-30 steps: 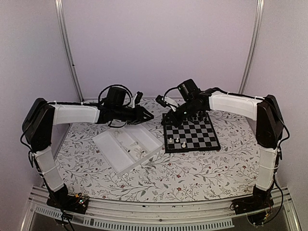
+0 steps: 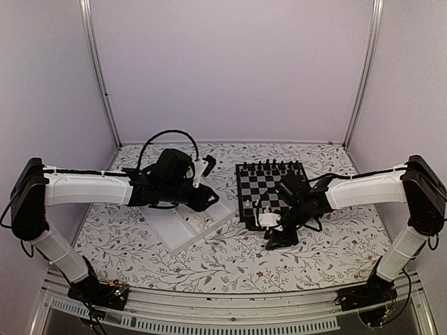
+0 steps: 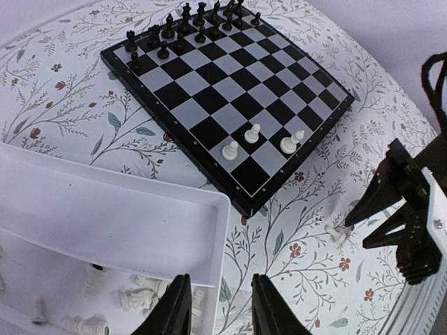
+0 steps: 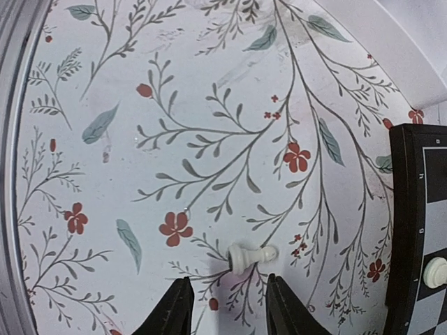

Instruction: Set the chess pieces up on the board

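Observation:
The chessboard (image 3: 209, 105) holds black pieces (image 3: 167, 28) along its far side and three white pawns (image 3: 251, 134) near its near side. My left gripper is open over the white tray (image 3: 112, 202), whose lower compartment holds white pieces (image 3: 140, 299). My right gripper (image 2: 281, 237) is low beside the board's near edge, open, just short of a white piece (image 4: 248, 257) lying on its side on the patterned table.
The table (image 2: 244, 269) in front of the tray and board is clear apart from that lying piece. Walls (image 2: 237, 70) close the space at back and sides.
My right gripper has swung from over the board down toward the front, near the lying piece. My left gripper has lowered over the tray and shifted slightly.

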